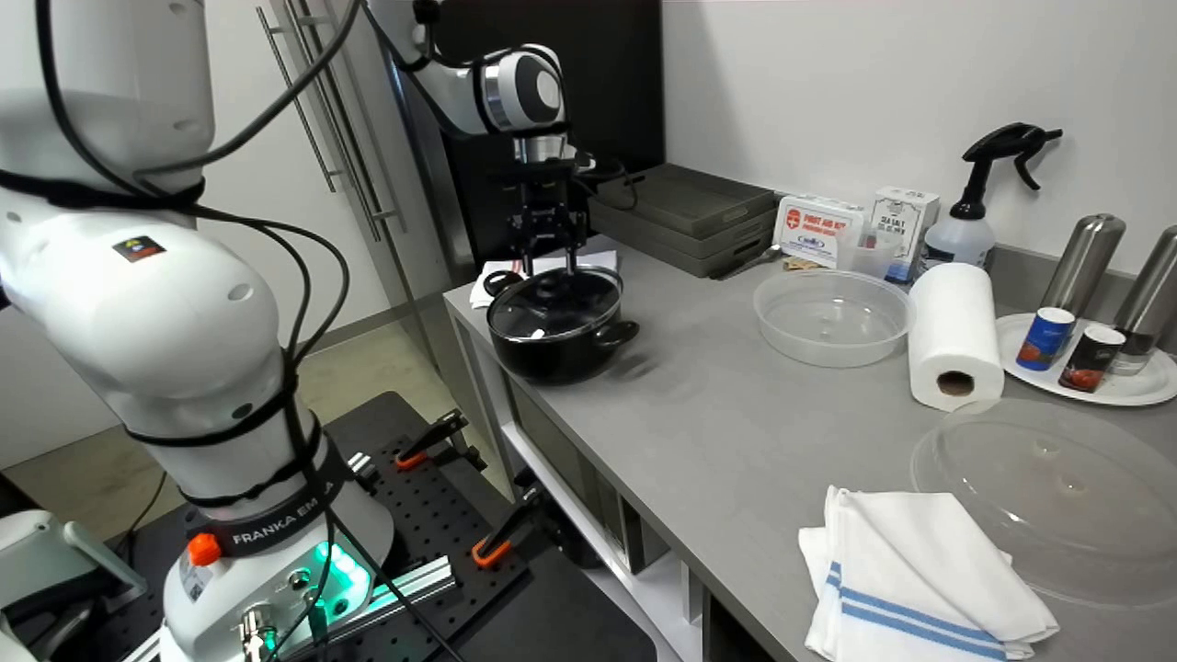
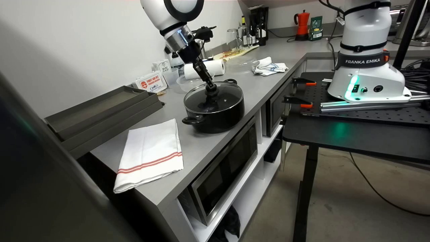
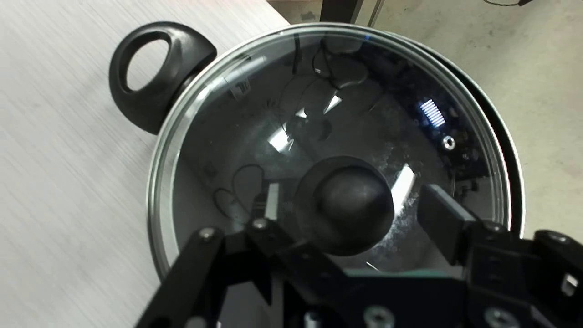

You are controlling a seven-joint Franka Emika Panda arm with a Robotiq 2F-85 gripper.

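Observation:
A black pot [image 1: 557,355] stands near the counter's edge, its glass lid [image 2: 194,100] lying on top. In the wrist view, the lid's round black knob [image 3: 350,205] sits between the parted fingers, with a gap visible on either side. My gripper [image 1: 549,266] points down over the lid and is open, holding nothing. A crescent of the pot's rim [image 3: 511,158] shows past the lid on the right. One looped pot handle [image 3: 158,76] is at the upper left there.
A white towel with red stripes [image 2: 151,151] lies beside the pot, and stacked grey trays [image 1: 690,215] stand behind. Farther along are a clear bowl [image 1: 833,320], paper roll [image 1: 954,331] and blue-striped towel [image 1: 921,568]. The counter's middle is clear.

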